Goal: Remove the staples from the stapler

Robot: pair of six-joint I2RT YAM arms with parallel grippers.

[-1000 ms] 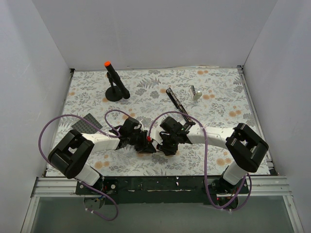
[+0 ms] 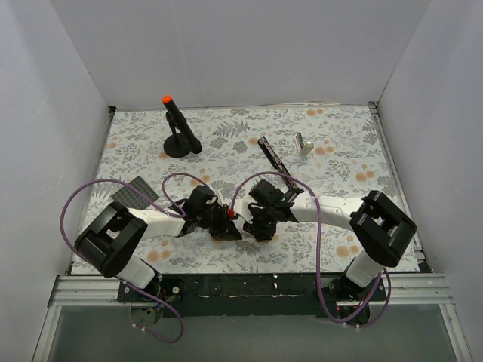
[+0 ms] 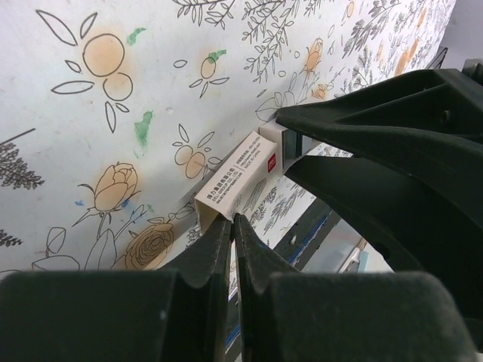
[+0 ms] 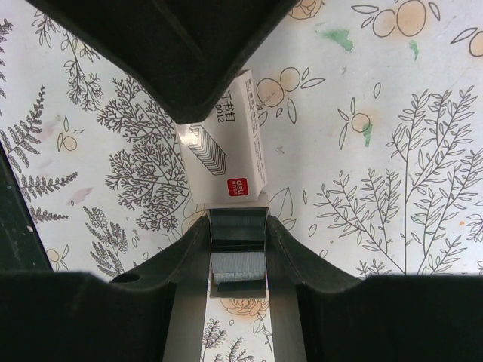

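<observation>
A white staples box (image 3: 240, 170) (image 4: 223, 154) lies between my grippers. My left gripper (image 2: 232, 231) is shut at the box's near end, and I see nothing clearly held between its fingers. My right gripper (image 2: 256, 230) is shut on a block of staples (image 4: 238, 268), which sits against the box's end with a dark band on it. In the top view both grippers meet low at the table's middle and largely hide these things.
A long black bar (image 2: 275, 160) and a small pale stapler-like object (image 2: 302, 147) lie at the back right. A black stand with orange tip (image 2: 181, 128) stands at back left, a grey mesh pad (image 2: 132, 192) at left.
In the top view, my left gripper has shifted very slightly at the middle of the table. Little else has visibly changed.
</observation>
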